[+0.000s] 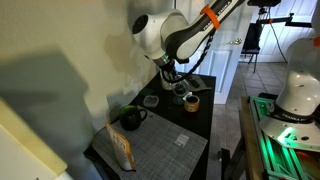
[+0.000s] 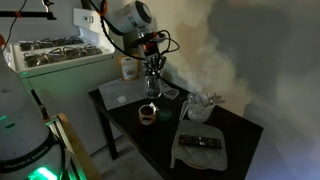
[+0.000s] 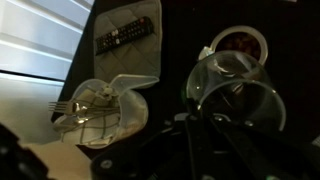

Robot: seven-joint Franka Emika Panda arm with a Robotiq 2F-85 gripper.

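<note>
A clear glass cup [image 3: 238,92] fills the right of the wrist view, its near rim at my gripper, which is shut on it. In exterior view 2 my gripper [image 2: 154,66] is above the dark table, with the clear cup [image 2: 153,87] below its fingers. Exterior view 1 shows the gripper [image 1: 171,75] over the table's far part; the fingertips are small and dark there. Beyond the cup in the wrist view is a round open container with dark brown contents [image 3: 240,42].
A clear pitcher holding forks [image 3: 104,108] stands near a quilted pad [image 3: 140,58] bearing a black remote [image 3: 125,34]. A dark green disc [image 2: 166,117] sits beside the open can. In exterior view 1, a dark pot [image 1: 132,117] stands by a grey mat [image 1: 165,148].
</note>
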